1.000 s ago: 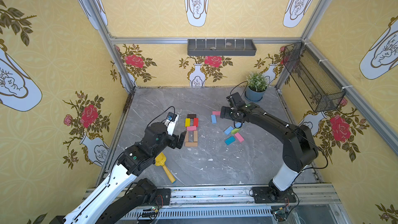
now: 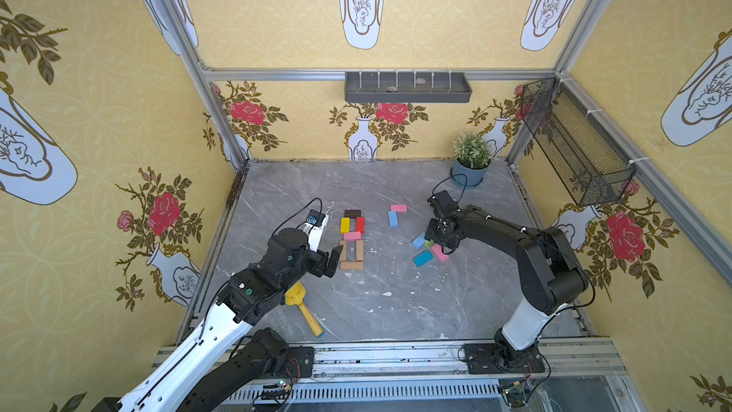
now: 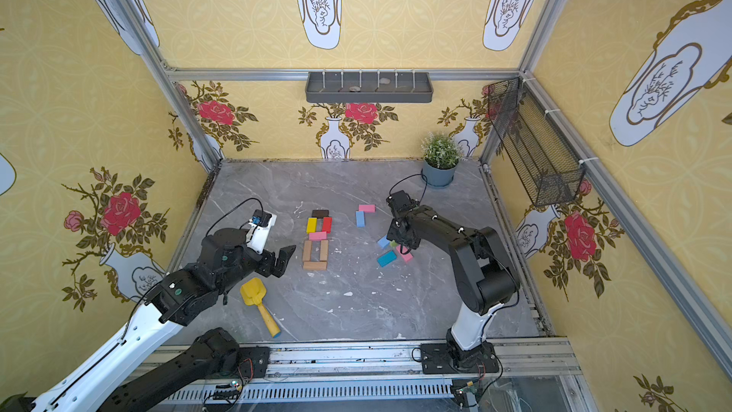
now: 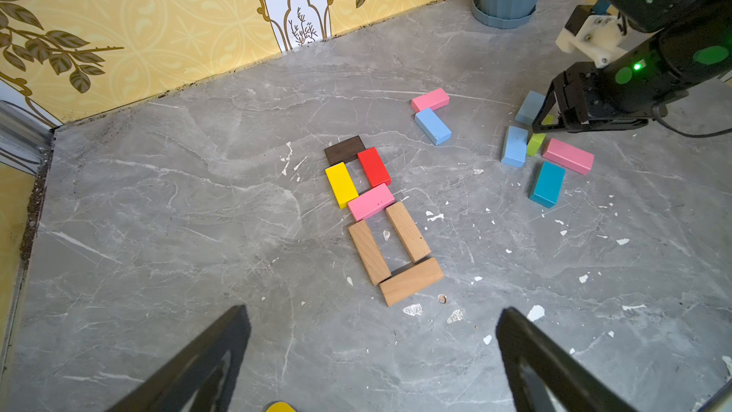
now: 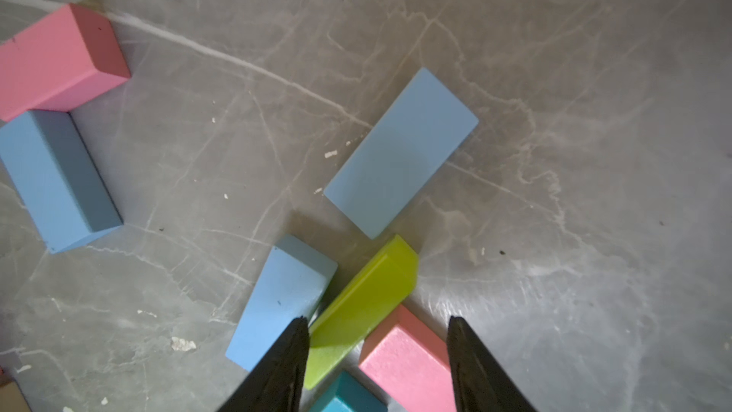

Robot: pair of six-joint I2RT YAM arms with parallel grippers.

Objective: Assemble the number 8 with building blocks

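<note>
Blocks form two stacked loops in the left wrist view: dark brown on top, yellow and red sides, a pink middle block, two wooden sides and a wooden bottom block. My left gripper hangs open and empty on the near side of this figure. My right gripper is over the loose cluster, fingers apart. Between and below those fingers show a lime green block and a pink block; a light blue block is by the left finger.
Another blue block and a teal block belong to the cluster. A pink block touches a blue one farther back. A yellow scoop lies near the left arm, a potted plant at the back right. The front middle is clear.
My right gripper has moved rightward and toward the front, from beside the back pink and blue pair to over the green block's cluster. The left arm and the block figure have stayed still.
</note>
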